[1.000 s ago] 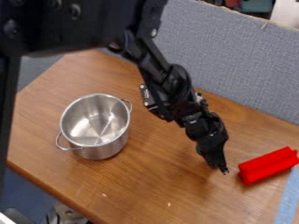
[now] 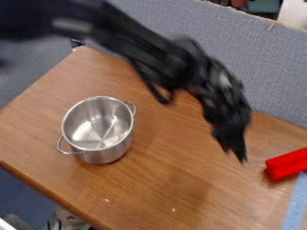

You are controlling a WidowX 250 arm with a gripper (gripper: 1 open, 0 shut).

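My gripper [image 2: 235,149] is blurred, angled down over the right half of the wooden table, its fingertips just left of and above a red block [image 2: 286,163] at the right edge. Its fingers look close together, with nothing visible between them. A steel pot [image 2: 99,129] with two handles stands on the left of the table.
A grey padded wall [image 2: 246,56] runs behind the table. A pale blue strip [image 2: 296,202] lies at the lower right. The table's middle and front [image 2: 168,189] are clear.
The gripper dipped down beside it and is now higher and blurred with motion.
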